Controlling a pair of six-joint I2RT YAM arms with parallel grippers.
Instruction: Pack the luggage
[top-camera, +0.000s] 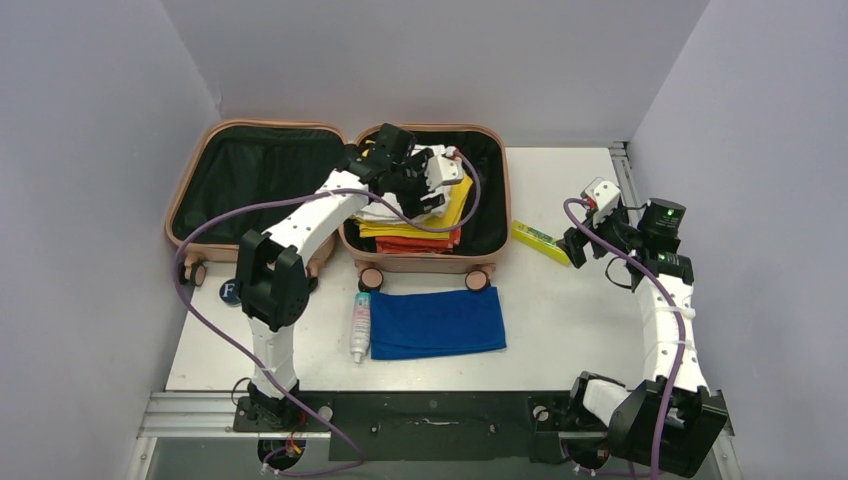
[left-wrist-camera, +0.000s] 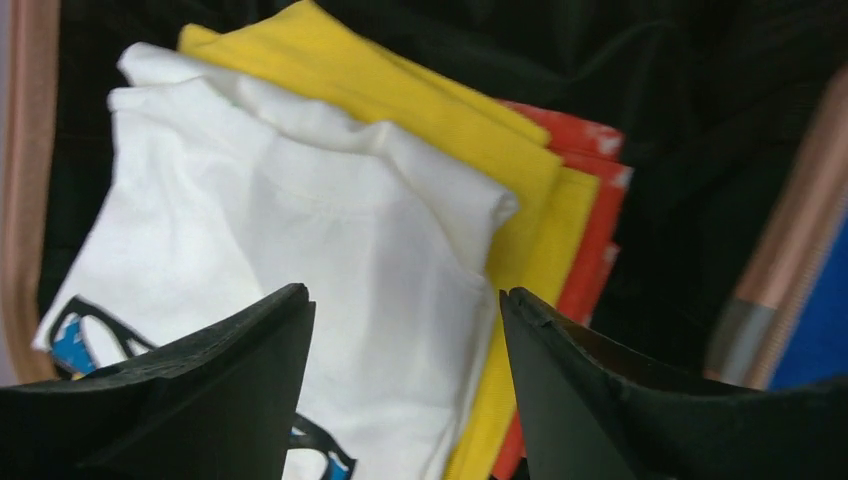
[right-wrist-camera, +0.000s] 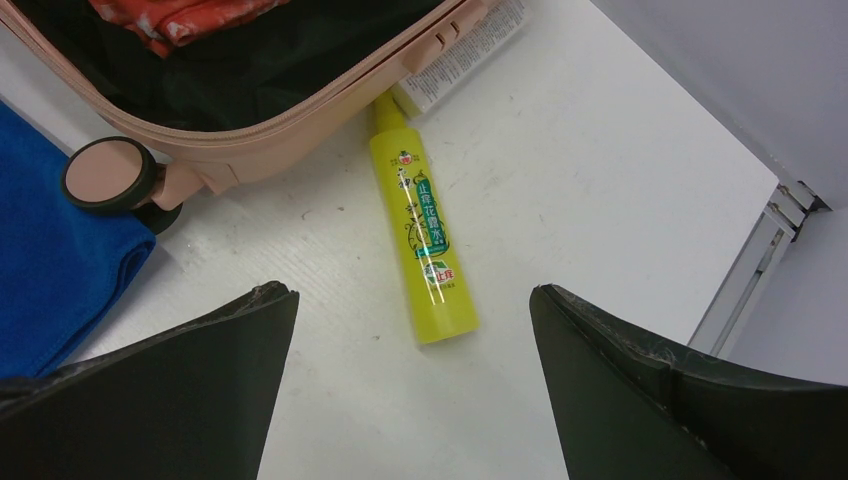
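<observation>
The open suitcase (top-camera: 250, 180) has its right half holding a stack: a white garment (left-wrist-camera: 250, 220) on yellow cloth (left-wrist-camera: 535, 220) and red cloth (left-wrist-camera: 590, 135). My left gripper hovers over the white garment, fingers apart, nothing visibly held. On the table lie a blue towel (top-camera: 437, 322), a white spray can (top-camera: 360, 327) and a yellow bottle (right-wrist-camera: 425, 230) by the suitcase's right side. My right gripper stands open to the right of that bottle, on the table's right side, with nothing between its fingers.
A white-labelled box (right-wrist-camera: 465, 55) lies along the suitcase's right edge. A round dark tin (top-camera: 230, 292) sits at the left. The left suitcase half is empty. Bare table shows at front right, and walls enclose three sides.
</observation>
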